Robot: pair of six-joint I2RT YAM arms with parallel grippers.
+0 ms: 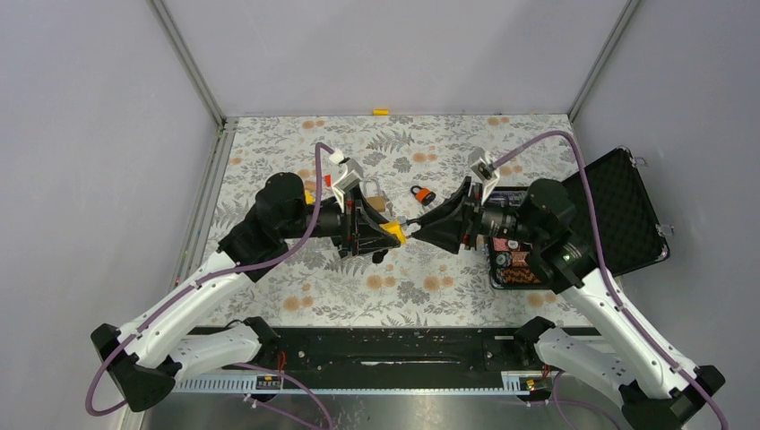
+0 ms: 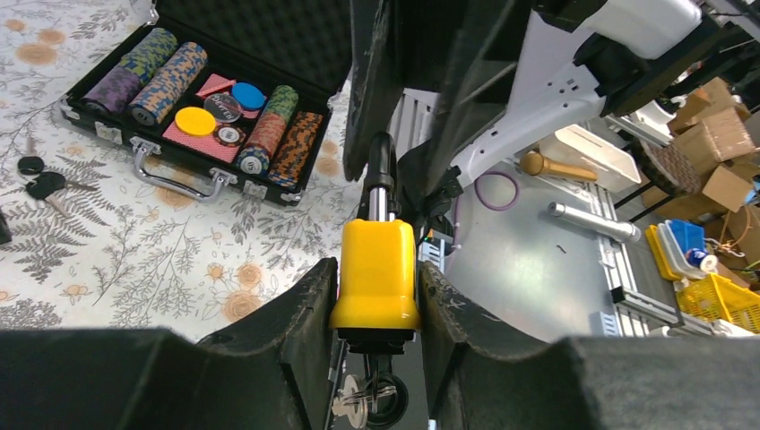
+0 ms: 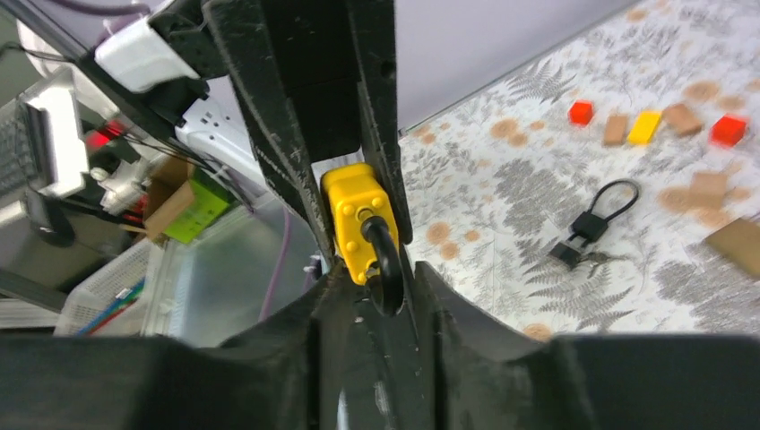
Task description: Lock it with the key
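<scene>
A yellow padlock (image 2: 376,278) with a black base is held up off the table, my left gripper (image 1: 387,235) shut on its body. Its black-covered shackle (image 2: 381,166) rises toward the fingers of my right gripper (image 1: 415,231). Seen from the right wrist, the shackle (image 3: 387,269) curves from the yellow body into the space between my right fingers, which stand part open. Below the lock's base, silver metal pieces (image 2: 358,408) like a key and ring hang in the left wrist view. Whether the key sits in the keyhole is hidden.
An open black case of poker chips lies on the right side of the table. An orange-black padlock (image 1: 422,193) and a brass padlock (image 1: 376,203) rest farther back. Loose keys (image 2: 45,185) and a black cable lock (image 3: 589,224) lie on the patterned cloth.
</scene>
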